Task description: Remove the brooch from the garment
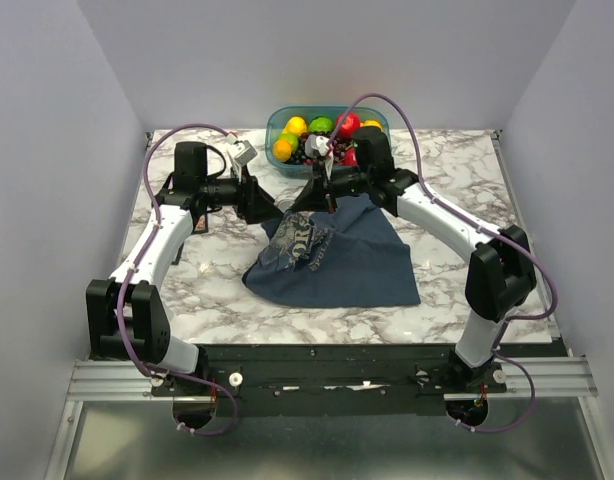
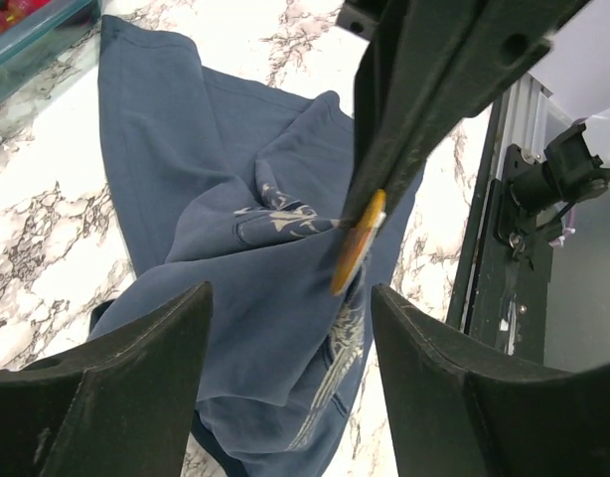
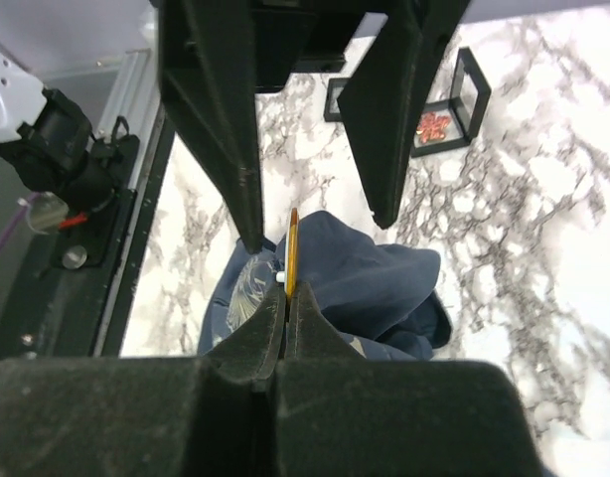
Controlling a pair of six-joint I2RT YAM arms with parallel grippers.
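Observation:
The brooch [image 2: 358,244], a thin orange-gold piece with a white edge, sits at the fingertips of my right gripper, which is shut on it. The garment [image 1: 362,265], dark blue with pale lettering, lies bunched beneath; in the right wrist view its folds [image 3: 370,278] are behind the brooch. Whether the brooch is still fastened to the cloth cannot be told. My left gripper is part open, its fingers [image 2: 181,333] on either side of the bunched cloth as seen from its wrist. From above, the left gripper [image 1: 278,212] almost meets the right one.
A clear tub of fruit [image 1: 277,120] stands at the back, close behind the right gripper. A small black tray [image 3: 476,99] with reddish pieces lies at the left of the table. Bare marble [image 1: 467,190] is free on the right.

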